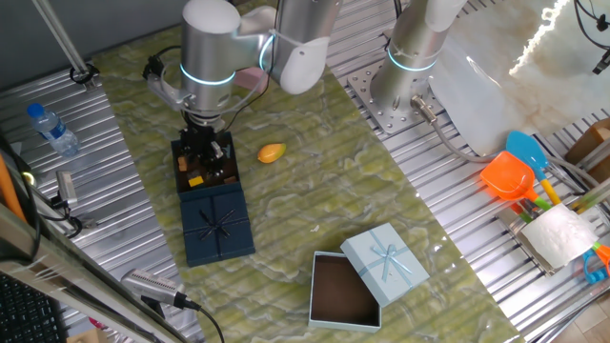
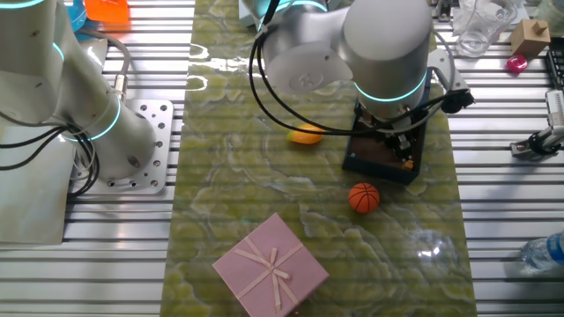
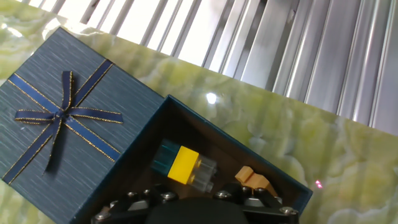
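Note:
My gripper (image 1: 203,155) points down into the open dark-blue box (image 1: 175,152), its fingers spread apart. In the wrist view, the two finger assemblies of the gripper stand apart along the bottom edge, and no object shows held between them. Inside the box lie a block piece with a yellow middle (image 3: 183,165), a dark teal end and a clear grey end, and an orange-brown block (image 3: 254,180). The box's ribboned lid (image 3: 37,93) lies against one side. The arm and gripper hide part of the interior.
A yellow-orange fruit (image 1: 272,153) and a small basketball (image 2: 364,198) lie near the box. An open light-blue box (image 1: 345,291) has its lid (image 1: 386,264) leaning on it. A pink box (image 2: 270,266) stands elsewhere on the green mat. The mat's middle is clear.

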